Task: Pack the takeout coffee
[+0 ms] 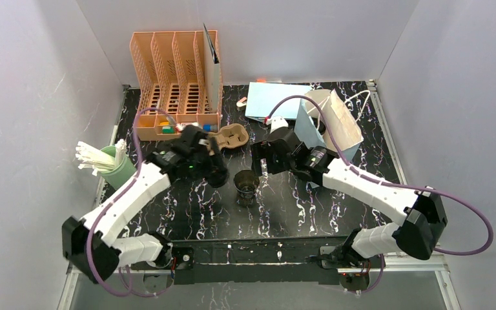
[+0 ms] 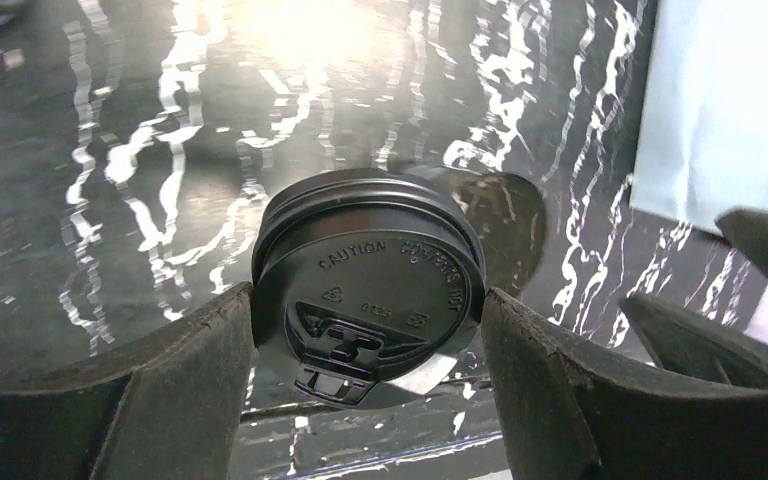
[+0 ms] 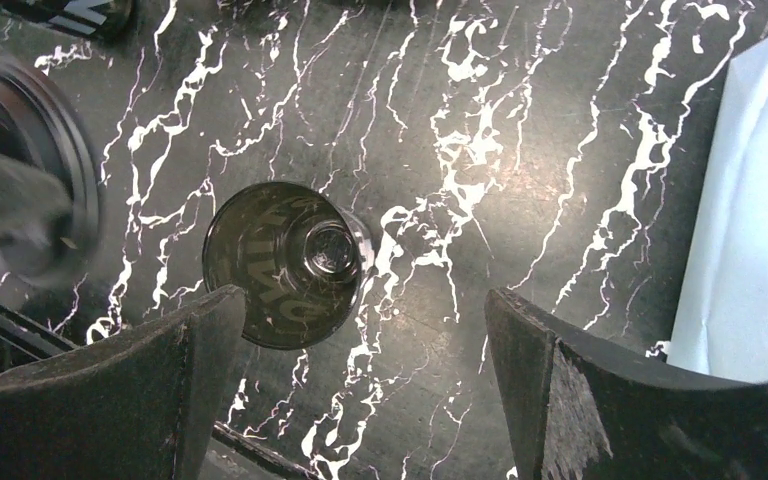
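Note:
My left gripper (image 1: 213,165) is shut on a black cup lid (image 2: 365,280), marked "CAUTION CONTENTS HOT", carrying it above the table just left of a dark see-through cup (image 1: 246,187). The cup stands near the middle, also seen in the right wrist view (image 3: 270,260). My right gripper (image 1: 260,156) is open above and to the right of the cup, nothing between its fingers. A cardboard cup carrier (image 1: 232,135) lies behind, partly hidden by the left arm. A light blue paper bag (image 1: 310,129) stands open at the right.
An orange divided rack (image 1: 171,77) stands at the back left, a green holder (image 1: 116,171) with white sticks at the left. A flat light blue item (image 1: 274,97) lies at the back. The front middle of the table (image 1: 278,216) is clear.

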